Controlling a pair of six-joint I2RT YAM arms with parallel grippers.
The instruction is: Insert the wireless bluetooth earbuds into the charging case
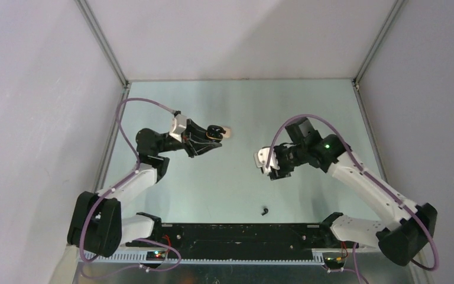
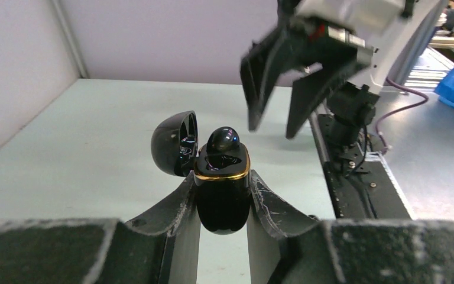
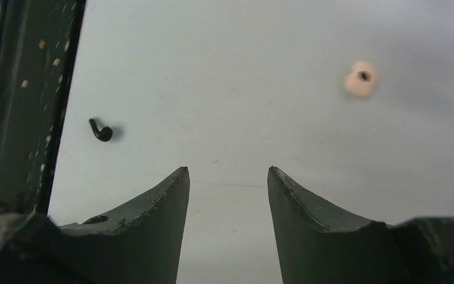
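Note:
My left gripper (image 1: pixel 208 145) is shut on the black charging case (image 2: pixel 221 201), which is upright with its lid (image 2: pixel 166 144) open and a dark rounded earbud (image 2: pixel 223 139) showing at its top. A small black earbud (image 1: pixel 265 210) lies on the table near the front edge, also seen in the right wrist view (image 3: pixel 103 131). My right gripper (image 1: pixel 275 168) is above the table, right of the left one, its fingers apart with nothing between them in the right wrist view.
A small pale round object (image 3: pixel 360 80) with a dark centre lies just right of the case. The table (image 1: pixel 272 106) is otherwise clear, bordered by walls and a black front rail (image 1: pixel 242 236).

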